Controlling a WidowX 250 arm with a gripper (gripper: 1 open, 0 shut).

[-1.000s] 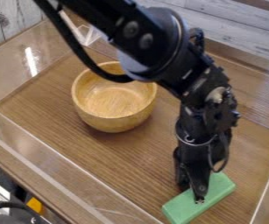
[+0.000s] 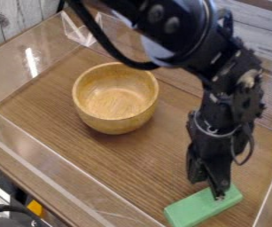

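My black gripper hangs down at the lower right, shut, its tips just over the upper edge of a green rectangular block that lies on the wooden floor of the tray. Whether the tips touch the block is hard to tell. I see nothing held between the fingers.
A yellow bowl stands at upper left, apart from the gripper. The wooden surface is clear left of the block. Tray walls run along the left and back, and a white slatted wall is behind.
The gripper has shifted slightly and tilted, its upper body a little farther right than before. The green block has turned slightly, its right end nearer the front, and the bowl looks unmoved.
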